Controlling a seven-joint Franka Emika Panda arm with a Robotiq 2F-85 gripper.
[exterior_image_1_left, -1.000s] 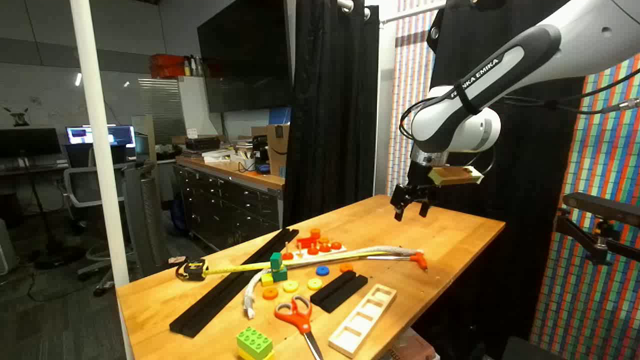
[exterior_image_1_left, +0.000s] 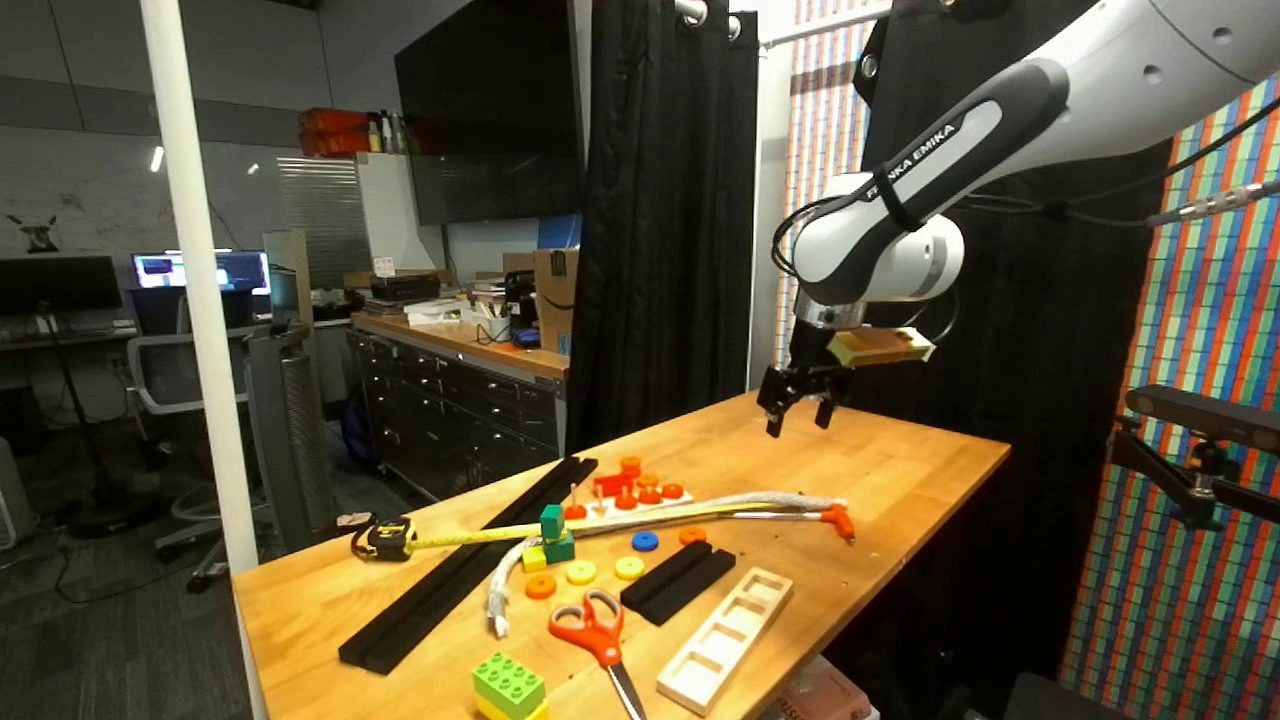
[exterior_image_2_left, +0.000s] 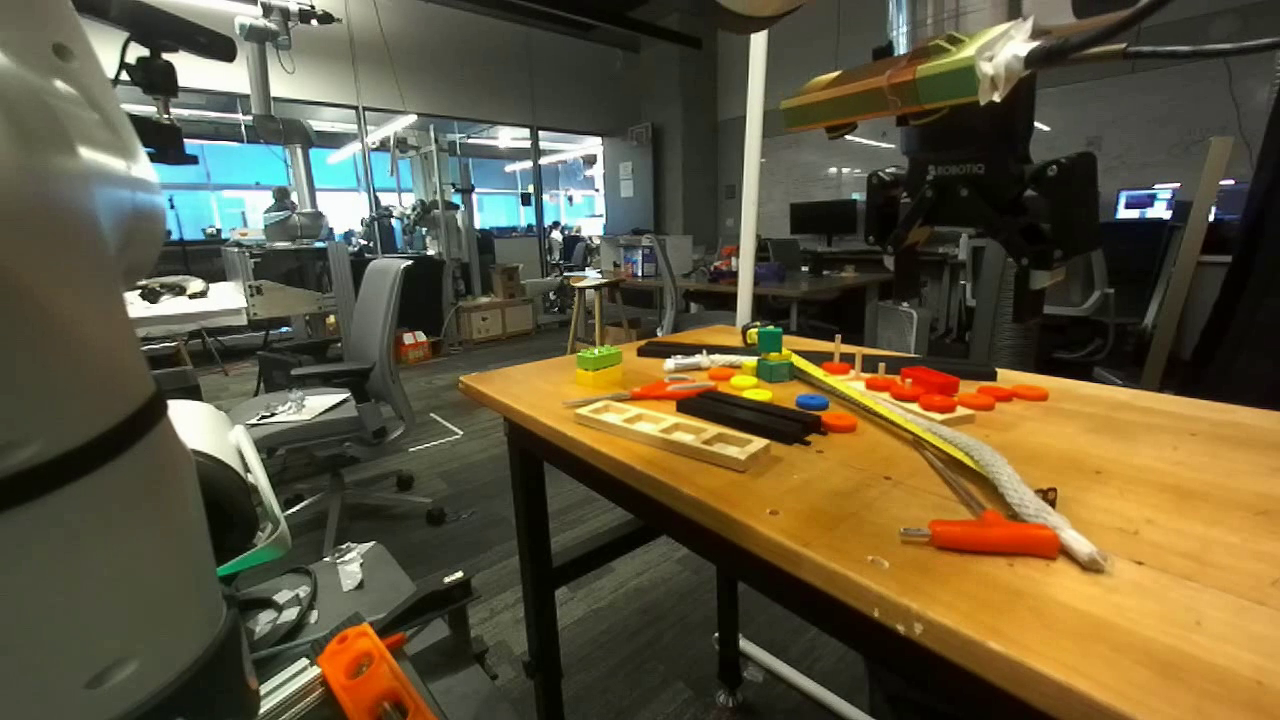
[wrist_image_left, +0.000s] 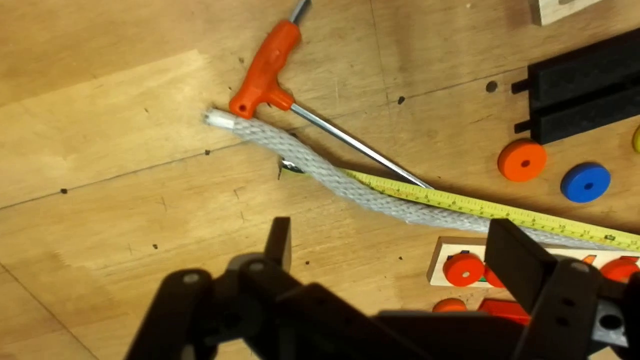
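Observation:
My gripper (exterior_image_1_left: 799, 420) hangs open above the far part of the wooden table, with nothing between its fingers. Below it in the wrist view, a grey braided rope (wrist_image_left: 324, 171) runs diagonally alongside a yellow tape measure blade (wrist_image_left: 480, 207). An orange T-handled hex key (wrist_image_left: 264, 75) lies by the rope's end, its shaft pointing toward the tape. A pegged wooden board (wrist_image_left: 442, 258) with red discs is partly hidden behind the right finger. Orange-handled scissors (exterior_image_1_left: 588, 630) lie at the near end, beside green and yellow toy blocks (exterior_image_1_left: 509, 684).
A wooden tray with compartments (exterior_image_1_left: 726, 642) and a short black rail (exterior_image_1_left: 678, 582) sit near the front edge. Behind them is a long black rail (exterior_image_1_left: 414, 612). Loose discs, including a blue disc (wrist_image_left: 585, 182), lie mid-table. The far table end is clear.
In exterior view 1 the arm and open gripper have shifted a little to the left. The objects on the table have not moved.

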